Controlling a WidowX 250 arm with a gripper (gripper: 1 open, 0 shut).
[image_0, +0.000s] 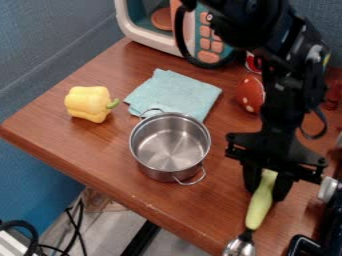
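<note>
My black gripper (267, 172) reaches down at the right side of the table, around the top of the pale yellow-green handle of a spoon (261, 200). The spoon's metal head points toward the near edge, partly at the bottom of the view. Whether the fingers are closed on the handle is hard to see. A steel pot (170, 146) with two handles sits left of the gripper.
A yellow pepper (88, 102) and a folded cyan cloth (173, 94) lie on the left. A toy microwave (179, 25) stands at the back, a red tomato-like object (250, 94) behind the gripper. Black stove-like items line the right edge.
</note>
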